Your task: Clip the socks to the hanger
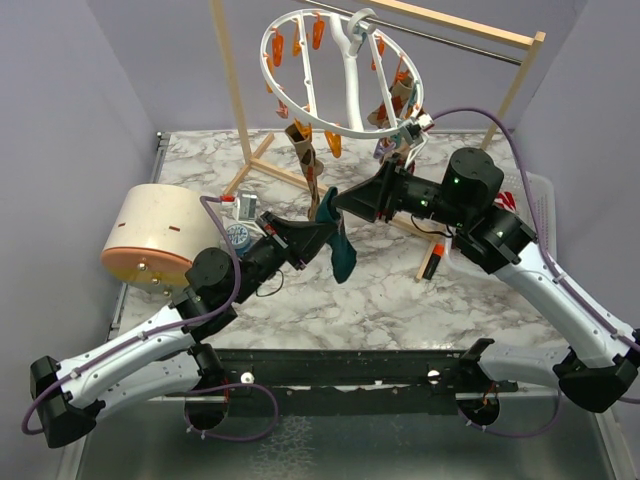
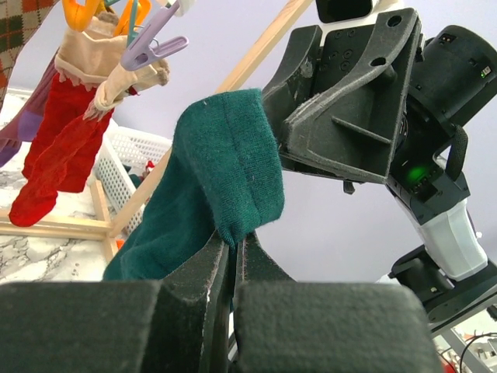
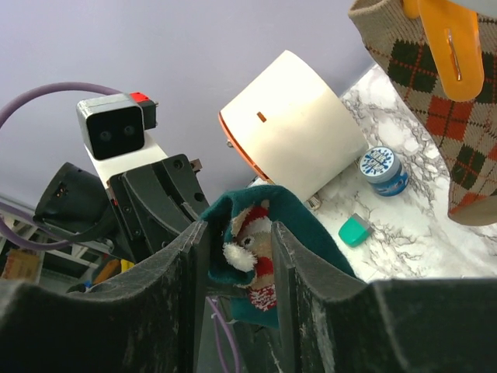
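Observation:
A teal sock [image 1: 340, 250] hangs from my left gripper, which is shut on it, near the middle of the top view. My right gripper is at the sock's upper part, its fingers part open either side of a patterned patch with white fluff. The white round hanger [image 1: 350, 70] with orange clips hangs above. A plaid sock [image 1: 305, 160] and red socks hang from clips; in the right wrist view the plaid sock [image 3: 458, 132] is at upper right.
A cream cylinder [image 1: 160, 235] and a blue-lidded tin [image 3: 379, 175] stand at left. A white basket [image 1: 535, 210] is at right, beside the wooden stand [image 1: 240, 110]. The front marble tabletop [image 1: 290, 320] is mostly clear.

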